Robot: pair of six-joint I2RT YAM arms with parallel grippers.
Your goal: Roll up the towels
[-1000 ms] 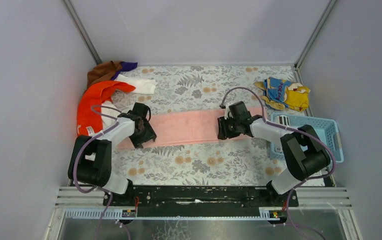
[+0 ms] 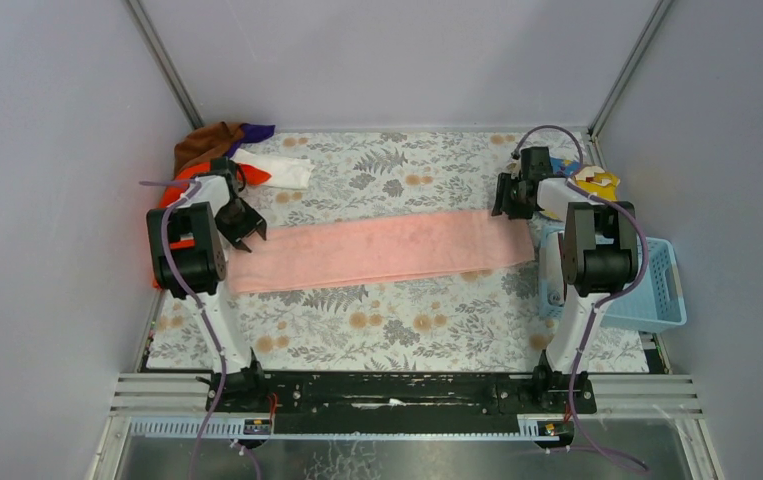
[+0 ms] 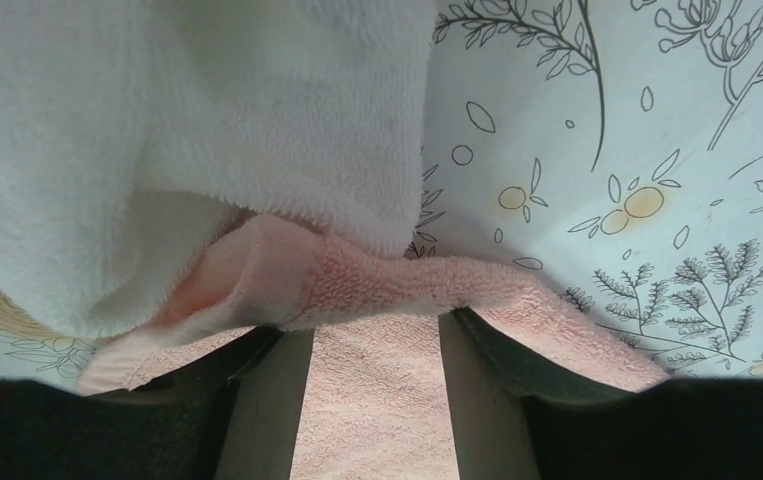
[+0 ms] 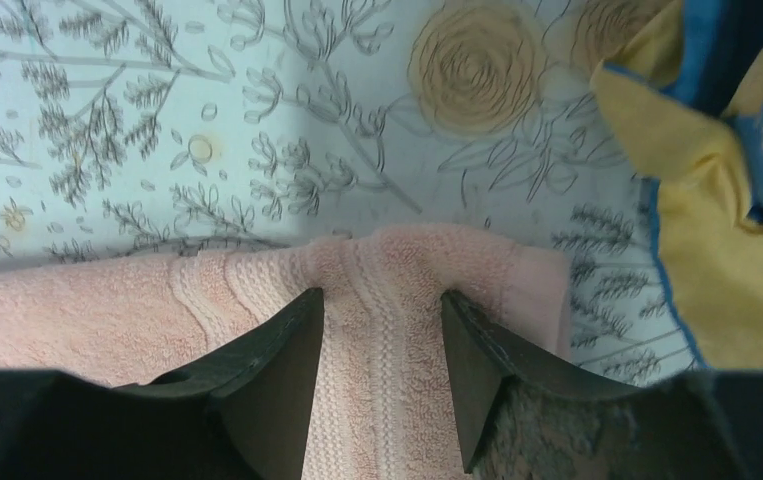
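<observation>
A pink towel lies folded into a long flat strip across the middle of the table. At its far left corner stands my left gripper, part open, its fingertips touching or just above the towel's raised far edge. My right gripper, likewise part open, is over the far edge near the towel's right end, where ribbed bands run across the cloth. Pink cloth shows in the gap of both grippers; neither is closed on it. Small ripples stand up along the far edge in the right wrist view.
A white towel lies against the pink towel's left corner. Orange and brown towels are heaped at the left. Back right lies a yellow and blue cloth; a light-blue basket stands at the right. The front table is clear.
Both grippers have moved away from the front and outward, from over the towel's middle parts to its far corners. The towel's far edge has shifted slightly back.
</observation>
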